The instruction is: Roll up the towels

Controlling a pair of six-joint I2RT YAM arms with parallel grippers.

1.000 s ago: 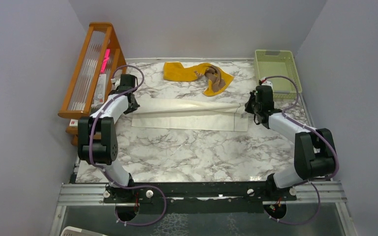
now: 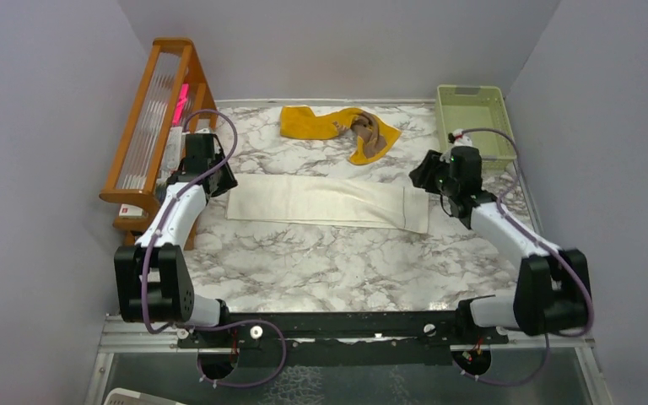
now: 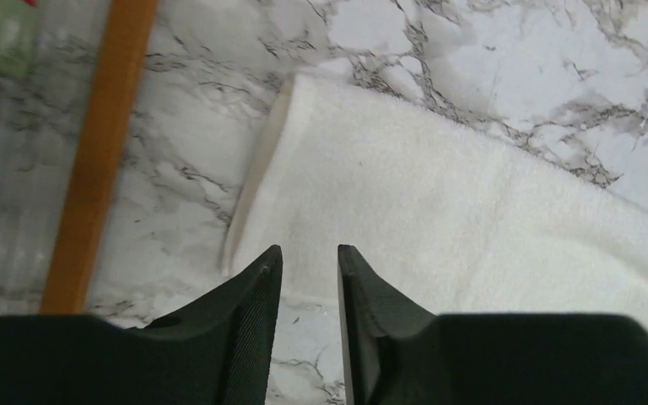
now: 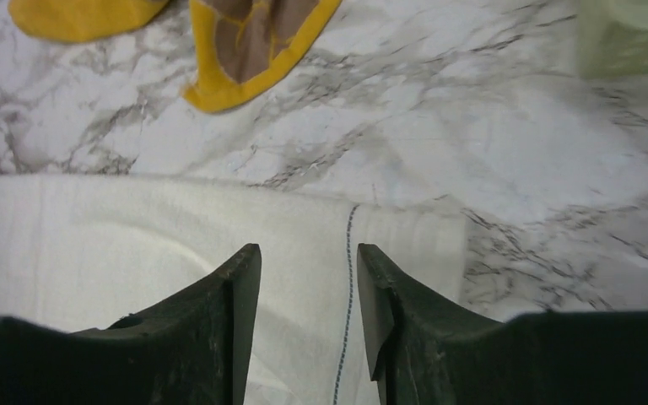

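A cream towel (image 2: 321, 200), folded into a long flat strip, lies across the middle of the marbled table. Over its left end hangs my left gripper, its fingers partly apart and only air between them. At the towel's right end, my right gripper is likewise partly open above the cloth, near a dark stitched line; nothing is held. Behind lies a second towel (image 2: 312, 125), yellow and brown, crumpled and partly turned over.
A wooden rack (image 2: 135, 126) with clear panels stands close by my left arm. The green basket (image 2: 475, 99) at the back right looks empty. Bare marble (image 2: 329, 270) stretches along the front of the table.
The towel's near-side half was exposed; its upper layer now lies down over it, making one flat strip. Both grippers have come off the cloth, and the right one has moved back and left.
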